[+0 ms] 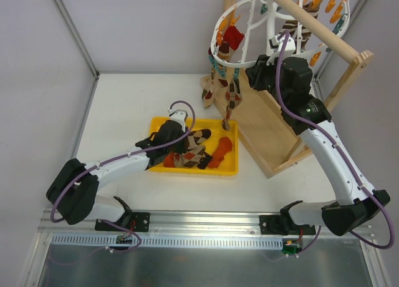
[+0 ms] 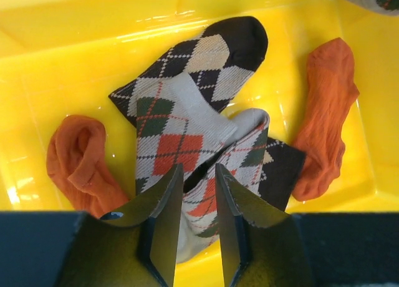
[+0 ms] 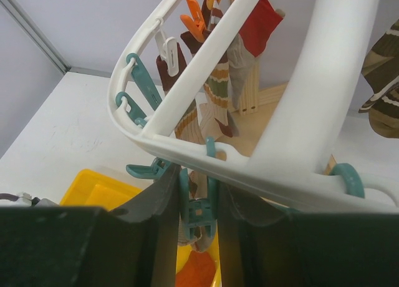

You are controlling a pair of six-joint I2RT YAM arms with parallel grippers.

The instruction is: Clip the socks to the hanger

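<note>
My left gripper hangs over the yellow bin [image 1: 229, 165], fingers slightly apart, above grey argyle socks [image 2: 171, 137]. A black argyle sock [image 2: 230, 47] and orange socks [image 2: 321, 118] lie around them. My right gripper is up at the white round hanger [image 3: 287, 162], shut on a teal clip [image 3: 201, 218] on its rim. Socks [image 3: 215, 87] hang from other clips. Whether a sock is in the held clip is unclear.
The wooden stand [image 1: 262, 131] fills the right of the table behind the bin. White table [image 1: 118, 100] is clear left of the bin.
</note>
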